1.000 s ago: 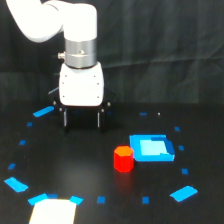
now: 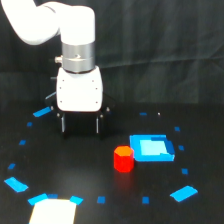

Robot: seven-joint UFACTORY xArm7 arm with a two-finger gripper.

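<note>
My white gripper (image 2: pixel 80 131) hangs over the left part of the black table, its two dark fingers spread wide. Nothing shows between them. To the right of the gripper and nearer the camera, a red many-sided block (image 2: pixel 123 159) stands on the table. Just behind and right of that block lies a blue square tray or frame (image 2: pixel 134 154) with a pale blue-white middle. Whether the block touches the blue piece, I cannot tell.
A cream-coloured square thing (image 2: pixel 52 212) sits at the bottom left edge of the view. Several small blue tape marks dot the black table (image 2: pixel 90 178). Free room lies between the gripper and the red block.
My gripper has shifted a little to the left and slightly lower in the view, with its fingers still apart. The red block and blue tray have not moved.
</note>
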